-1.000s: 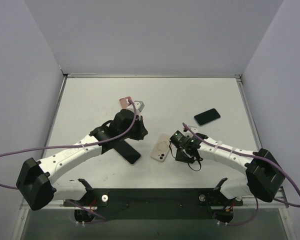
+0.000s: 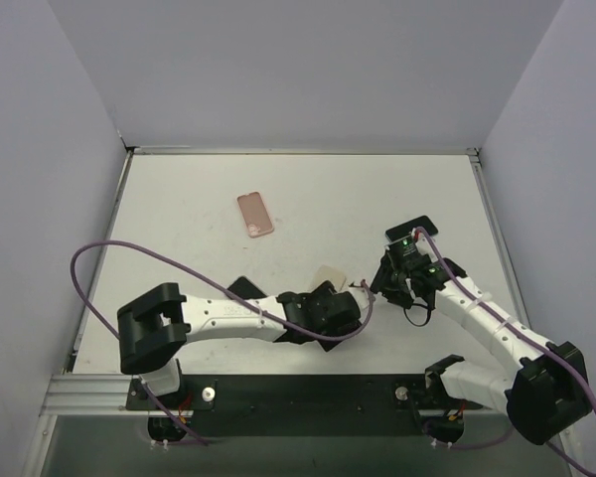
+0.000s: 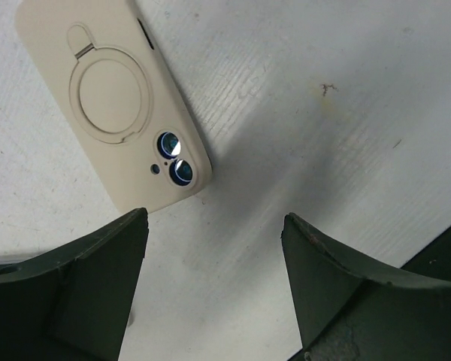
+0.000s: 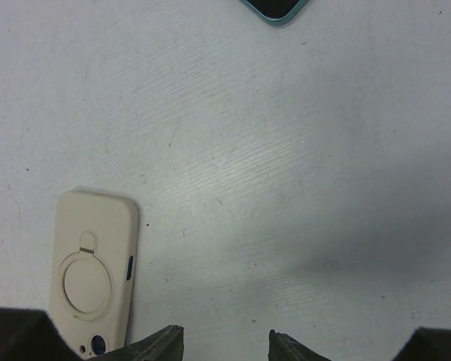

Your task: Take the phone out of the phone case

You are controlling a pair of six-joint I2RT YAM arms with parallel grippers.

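The beige phone in its case [image 3: 109, 165] lies back up, camera lenses visible, with a ring stand on it; the top view shows only part of it [image 2: 328, 276] behind my left arm. My left gripper is open just beside its camera end, nothing between its fingers. My right gripper is open over bare table, with the cased phone [image 4: 90, 256] to its left in the right wrist view.
A dark phone [image 2: 410, 227] lies at the back right, a pink case [image 2: 255, 215] at the back left, and another dark phone [image 2: 244, 288] is partly behind the left arm. The back middle is clear.
My left arm has swung forward and right from the back left to the cased phone. My right gripper has moved back and to the right, away from it.
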